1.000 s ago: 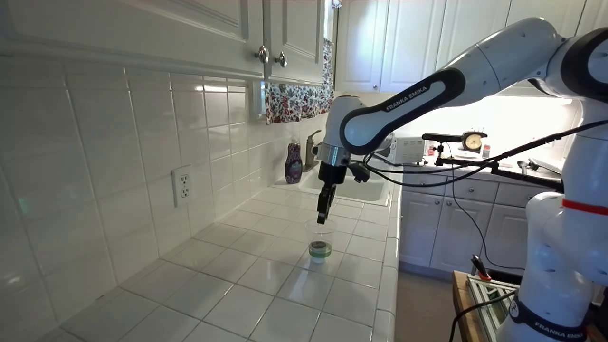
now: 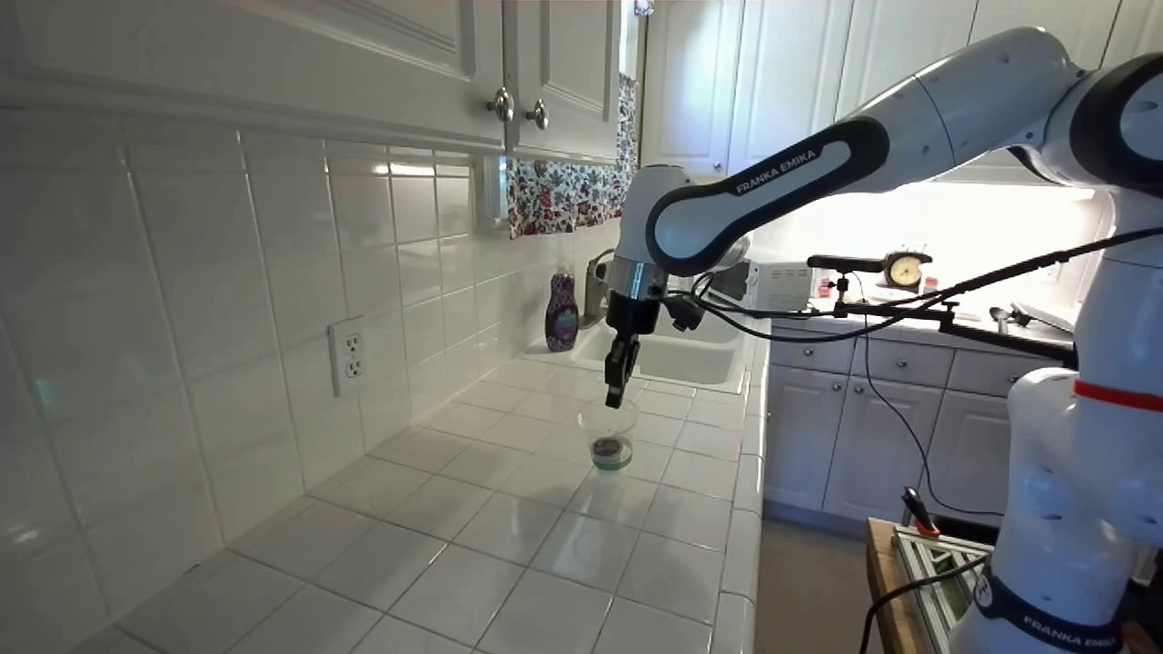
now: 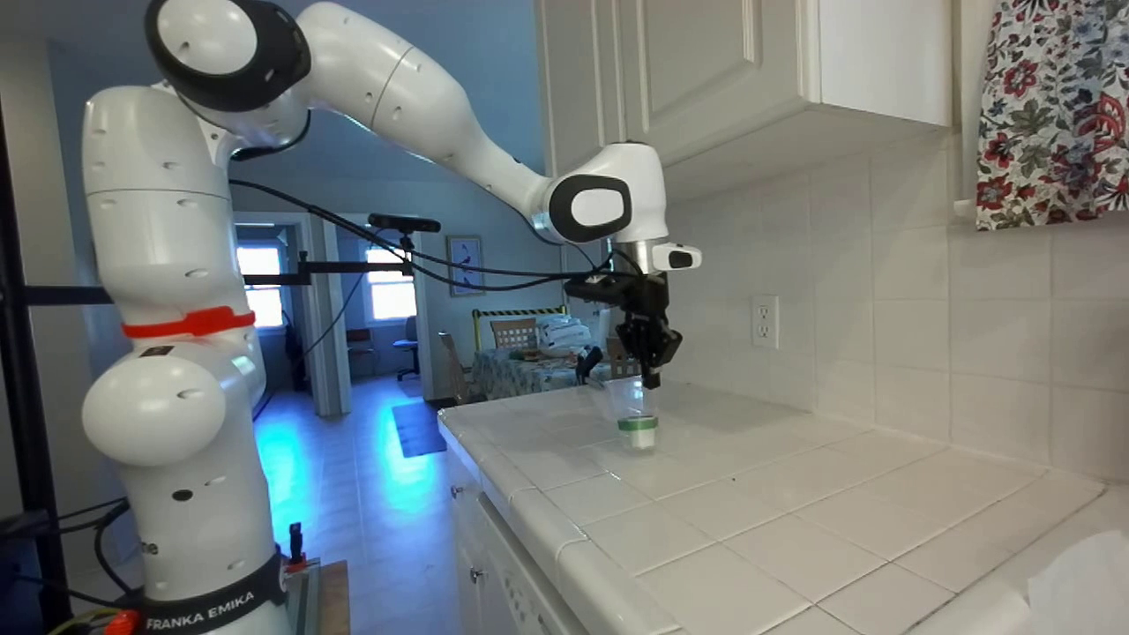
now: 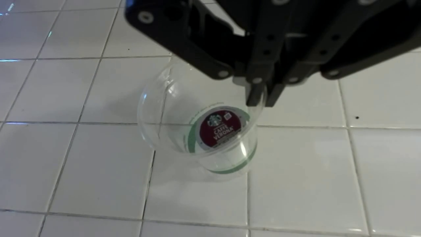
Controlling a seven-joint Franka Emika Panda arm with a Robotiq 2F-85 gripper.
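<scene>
A clear plastic cup (image 4: 158,130) with a green band hangs tilted from my gripper. Inside it, at the bottom, lies a coffee pod with a dark red Caffè Verona lid (image 4: 220,128). My gripper's fingers are shut on the cup's rim, one on either side of the wall. The exterior views show the cup (image 2: 610,436) under the gripper (image 2: 613,398), above the white tiled counter (image 2: 480,567). How high its base stands over the tiles is hard to judge.
The counter around the cup is clear. A purple soap bottle (image 2: 561,312) stands by the wall beside the sink (image 2: 687,360). Cabinets (image 3: 730,63) overhang the wall side, and the counter's front edge (image 3: 519,492) drops to the floor.
My gripper has risen a little, and the cup with the pod has come up with it. The cup leans more now than it did a second ago.
</scene>
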